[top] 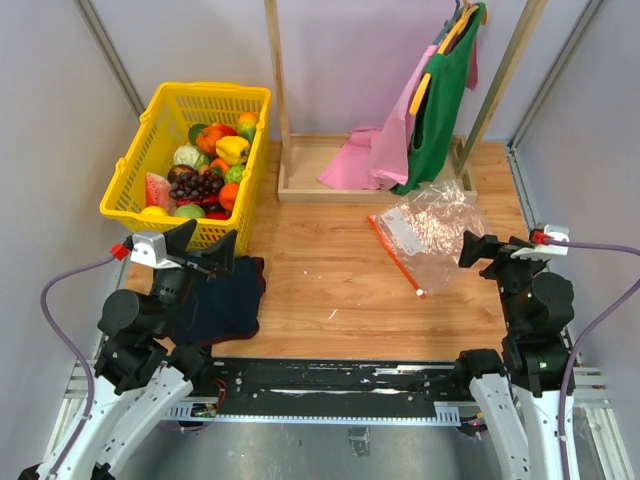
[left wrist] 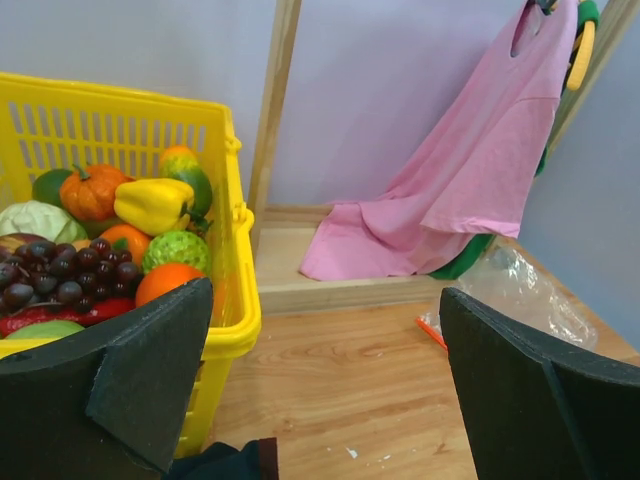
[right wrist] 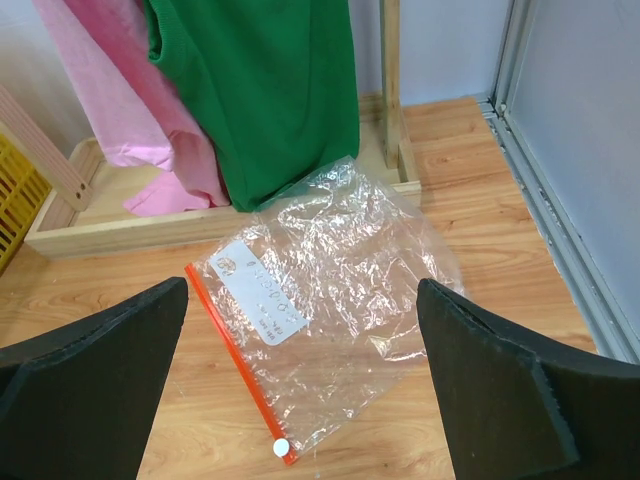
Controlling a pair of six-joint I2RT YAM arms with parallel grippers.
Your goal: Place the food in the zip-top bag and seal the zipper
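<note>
A clear zip top bag (top: 440, 235) lies flat on the right of the wooden table, its red zipper edge (right wrist: 238, 362) facing left with a white slider (right wrist: 281, 447) at the near end. Food fills the yellow basket (top: 118, 200) at the back left: grapes (left wrist: 70, 272), a yellow pepper (left wrist: 153, 204), an orange (left wrist: 168, 281) and several others. My left gripper (top: 213, 250) stands open in front of the basket, nothing between its fingers. Over the bag's near right side is my right gripper (top: 475, 258), also open and empty; its fingers frame the bag in the right wrist view.
Behind the bag stands a wooden rack (top: 300, 195) with pink cloth (top: 375, 155) and green cloth (top: 445, 110) hanging; the green hem meets the bag's far edge. Dark folded cloth (top: 222, 305) lies below the left gripper. The table's middle is clear.
</note>
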